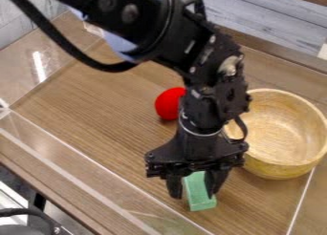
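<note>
My gripper (194, 181) hangs low over the front right of the wooden table, its fingertips at a green block (201, 198) that lies on the surface. The fingers are around the block's upper part; whether they touch it or grip it I cannot tell. Part of the block is hidden by the gripper. A red round object (167, 103) sits behind the gripper, and a yellow bowl (289, 124) stands to the right, partly behind the arm.
The left half of the table (83, 115) is clear. A pale wooden wall (255, 19) runs along the back. Dark cables lie at the lower left beyond the table edge.
</note>
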